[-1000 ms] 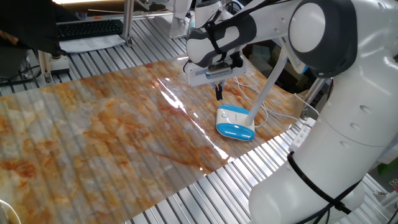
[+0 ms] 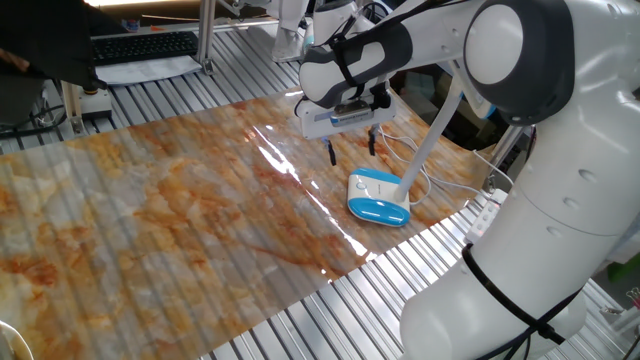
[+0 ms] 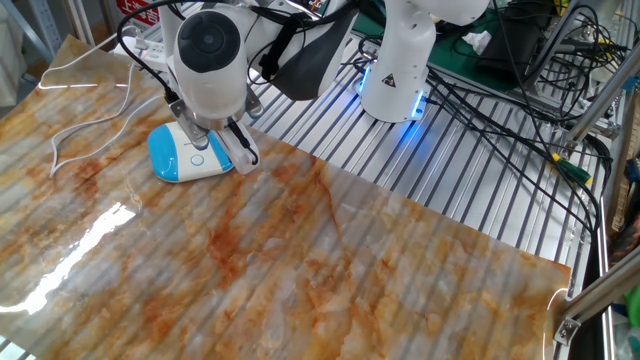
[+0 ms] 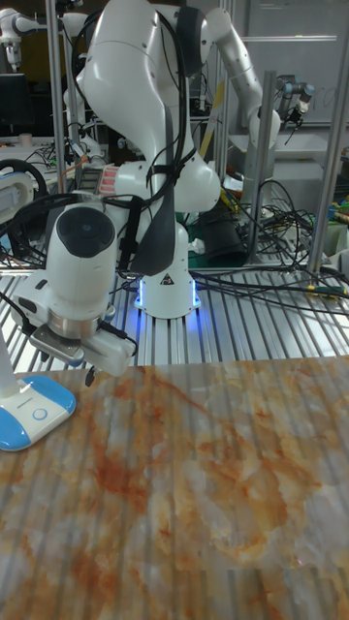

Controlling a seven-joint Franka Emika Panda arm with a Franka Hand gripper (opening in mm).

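A blue and white desk lamp has its base (image 2: 379,197) resting on the marbled sheet (image 2: 180,230), with a white stem (image 2: 432,140) rising from it. My gripper (image 2: 352,150) hangs above the sheet, just behind the lamp base in exterior view 1. Its two dark fingers are spread wide and hold nothing. In exterior view 2 the lamp base (image 3: 178,155) is partly covered by the gripper's housing. Exterior view 3 shows the lamp base (image 4: 33,414) at the left edge, beside and below the hand.
White cables (image 3: 90,135) lie on the sheet near the lamp. A keyboard (image 2: 145,46) sits at the far left in exterior view 1. Most of the marbled sheet is bare. Dark cables (image 3: 520,140) crowd the slatted table beyond the robot's base.
About a second ago the fingers were together; now they are wide apart. Arm and lamp have stayed in place.
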